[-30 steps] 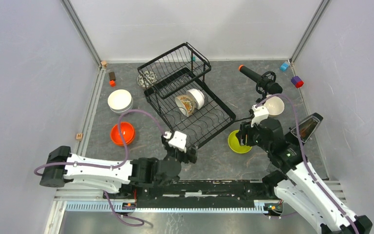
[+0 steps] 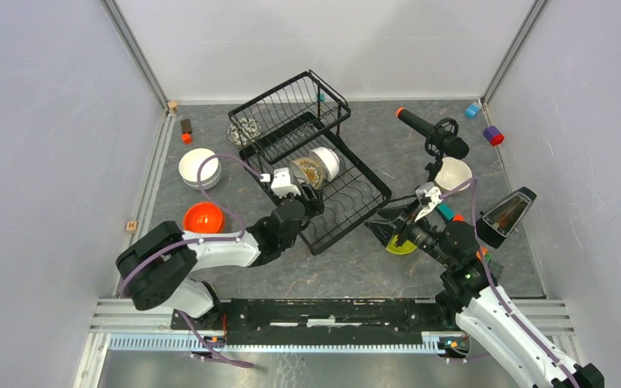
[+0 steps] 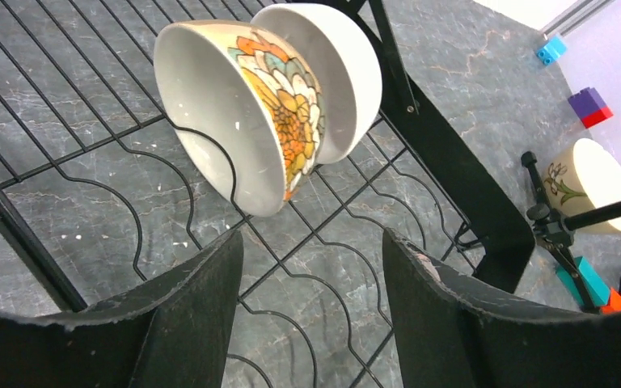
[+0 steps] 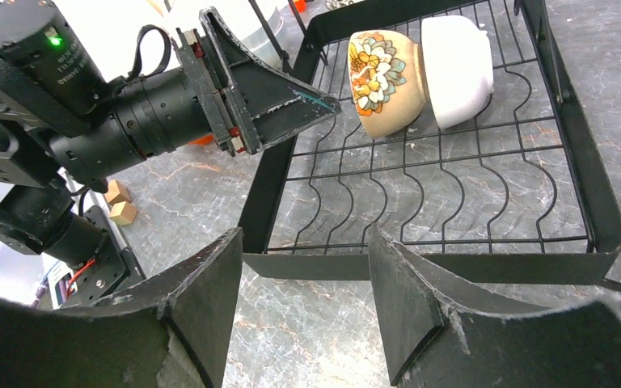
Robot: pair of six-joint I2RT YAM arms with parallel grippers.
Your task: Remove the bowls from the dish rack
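In the black dish rack (image 2: 354,182), a flowered bowl (image 3: 271,105) and a white bowl (image 3: 352,81) stand tilted on their sides, close against each other. My left gripper is over the lower rack, just short of the flowered bowl; its fingers are apart with only wires visible between them. From the right wrist view, the flowered bowl (image 4: 384,81) and white bowl (image 4: 456,69) lie beyond the left arm's tip. My right gripper is also open and empty, to the right of the rack, above a yellow-green bowl (image 2: 401,246) that it partly covers.
White bowls (image 2: 200,166) and an orange bowl (image 2: 204,219) sit left of the rack. Under the upper rack tier (image 2: 291,109) a patterned dish (image 2: 244,130) shows. A black tube with an orange tip on a small stand, with a cup (image 2: 454,174) beside it, and a metal grater (image 2: 508,217) stand at the right.
My left gripper has moved from the front up over the rack toward the flowered bowl. The right gripper has shifted slightly left, over the yellow-green bowl. The bowls have stayed put.
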